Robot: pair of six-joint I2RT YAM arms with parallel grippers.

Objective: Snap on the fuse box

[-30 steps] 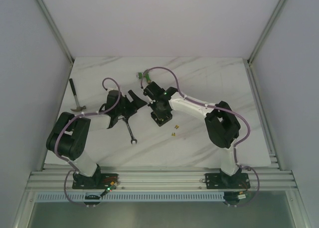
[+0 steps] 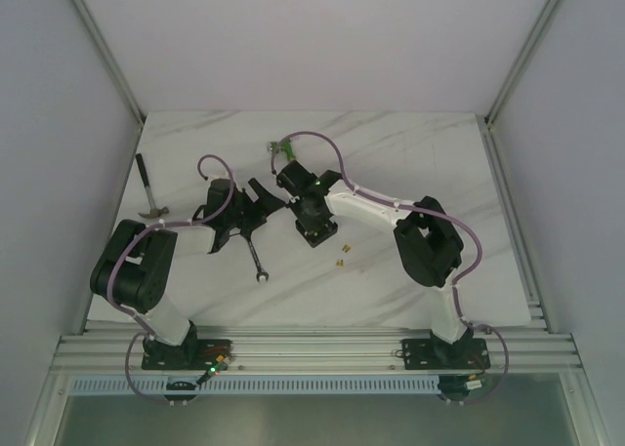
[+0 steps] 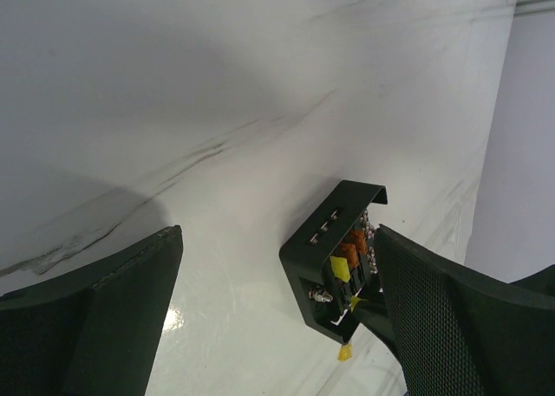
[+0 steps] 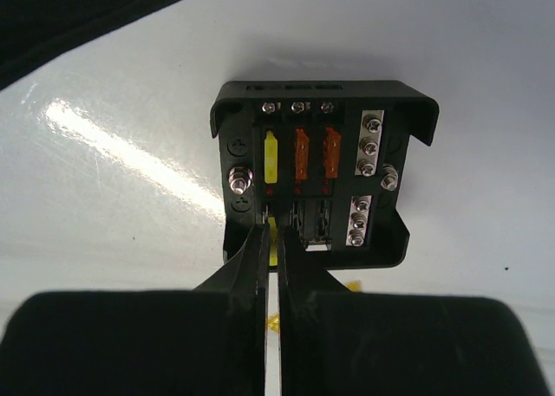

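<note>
The black fuse box [image 4: 338, 93] lies face up on the marble table, with a yellow fuse and two orange fuses in its upper row. My right gripper is over the box's lower left slot, shut on a yellow fuse standing in line with that slot; whether it is seated I cannot tell. My left gripper stands open just left of the box, as the top view shows, with nothing held between its fingers.
A wrench [image 2: 257, 261] lies left of the box, a hammer [image 2: 146, 187] at the far left, a green tool [image 2: 285, 149] behind. Loose yellow fuses [image 2: 347, 249] lie to the front right. The right of the table is otherwise clear.
The right arm has shifted very slightly to the left since a second ago. The left arm looks almost still.
</note>
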